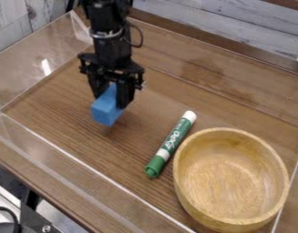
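Observation:
My black gripper [109, 84] hangs from the arm at the upper left of the camera view, shut on a blue block [105, 109]. The block hangs upright below the fingers, over the left half of the wooden table [66, 136]; whether it touches the surface is hard to tell.
A green and white marker [170, 144] lies diagonally right of the block. An empty beige bowl [231, 173] fills the lower right. A white wall stands behind at the upper left. The table's back right and front left are clear.

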